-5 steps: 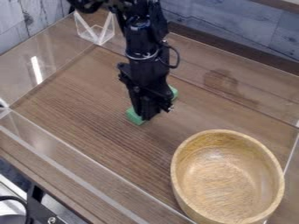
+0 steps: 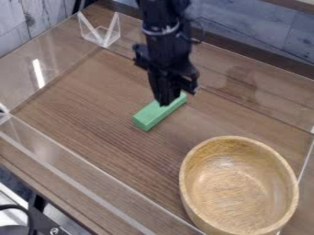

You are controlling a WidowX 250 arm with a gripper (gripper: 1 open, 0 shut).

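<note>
The black robot gripper (image 2: 164,90) hangs over the table in the upper middle, above and just behind a green rectangular block (image 2: 159,112) that lies diagonally on the wood. The fingertips look raised clear of the block. Whether the fingers are open or shut is hard to tell from this view.
A large pale round bowl (image 2: 238,184) fills the lower right of the wooden table. The left and right back parts of the table are clear. A clear plastic piece stands at the upper left edge.
The gripper has moved up and back, away from the green block, which is now uncovered where earlier the gripper hid much of it.
</note>
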